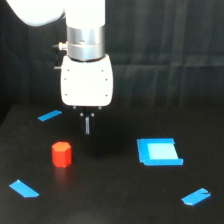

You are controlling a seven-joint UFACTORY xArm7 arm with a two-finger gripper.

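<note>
A red block [62, 155] with a faceted outline rests on the dark table at the left. On the right lies a pale, nearly white square [162, 151] bordered by blue tape. My white gripper [88, 127] points downward above the table, up and to the right of the red block in the view. Its dark fingers show only as a narrow shape, so their spacing is unclear. Nothing is visible at their tips, and the red block stands apart from them.
Strips of blue tape mark the table at the back left [50, 115], front left [24, 188] and front right [196, 197]. Dark curtains [165, 60] hang behind. The middle and front of the table look clear.
</note>
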